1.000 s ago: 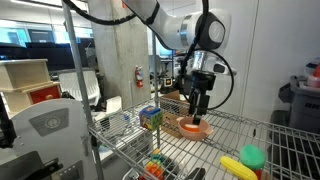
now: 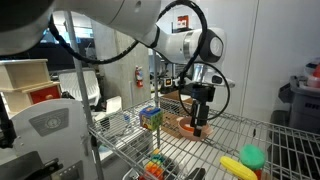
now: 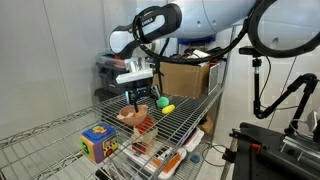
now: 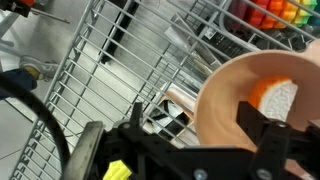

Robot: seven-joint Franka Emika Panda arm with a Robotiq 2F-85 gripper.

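A pink bowl (image 4: pixel 228 82) rests on the wire rack, with an orange-and-white piece (image 4: pixel 275 100) inside it. My gripper is open at the bowl, its two dark fingers standing apart. In the wrist view one finger appears outside the near rim and the other over the bowl's inside; whether either touches it I cannot tell. From the first exterior view, the gripper (image 2: pixel 194 131) points down at the bowl (image 2: pixel 186 128) and partly hides it. The second exterior view shows the bowl (image 3: pixel 132 116) just below the gripper (image 3: pixel 136 103).
A yellow item (image 2: pixel 238 168) and a green round one (image 2: pixel 252 156) lie to the right on the rack. A colourful box (image 3: pixel 98 143) stands on the other side. Multicoloured pieces (image 4: pixel 270 14) sit below the rack. Bare wire rack (image 4: pixel 85 85) shows beyond.
The arm has come down, bringing the gripper from above the bowl to its rim. The bowl and the other items appear unmoved.
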